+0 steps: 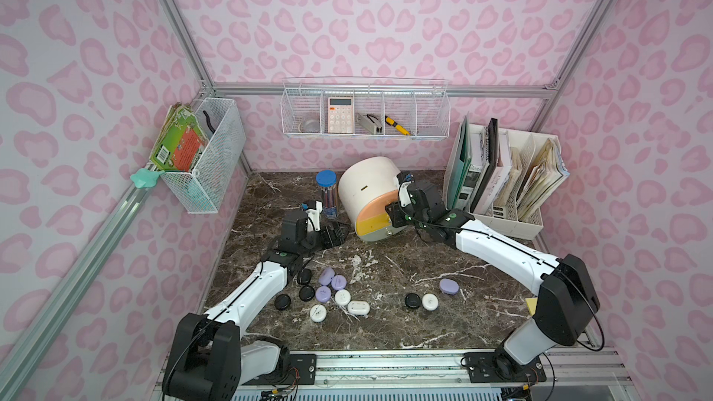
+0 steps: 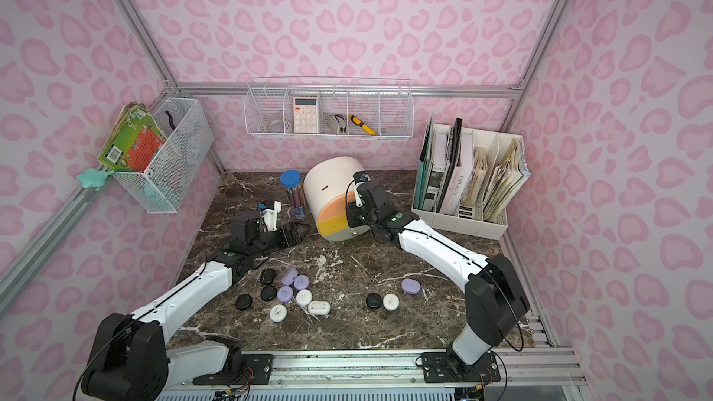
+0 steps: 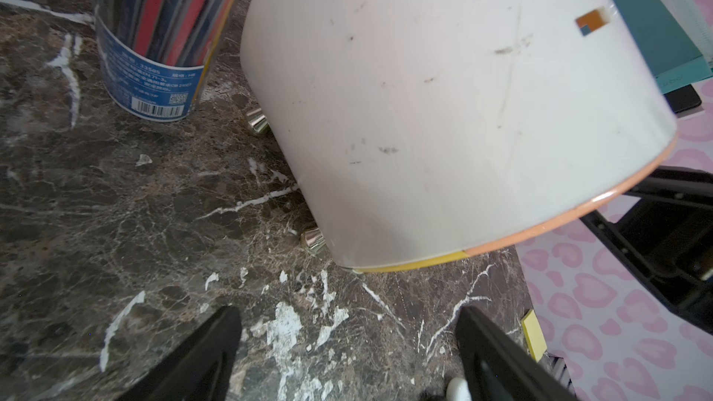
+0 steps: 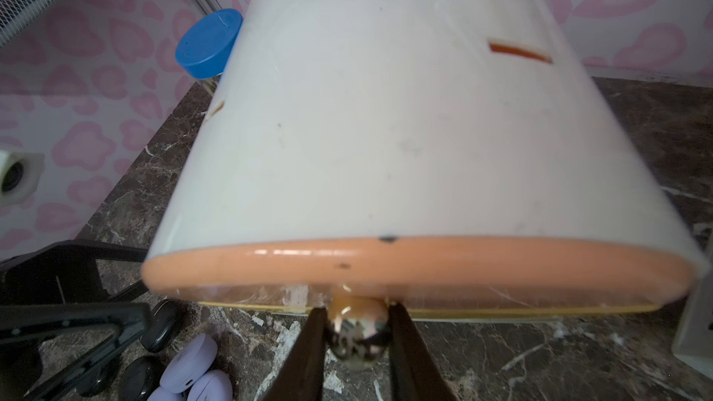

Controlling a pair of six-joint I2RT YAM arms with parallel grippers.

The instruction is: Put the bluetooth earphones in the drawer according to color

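Observation:
The white rounded drawer unit stands at the back middle, its front striped orange, yellow and grey. In the right wrist view a shiny knob on that front sits between the fingers of my right gripper; whether they press on it I cannot tell. My left gripper is open and empty, just left of the unit. Loose on the table at front left lie black, purple and white earphone cases. Nearer the middle are a black case, a white one and a purple one.
A blue-lidded jar stands close to the unit's left side. A white file rack fills the back right. Wire baskets hang on the back and left. Bare table shows at front right.

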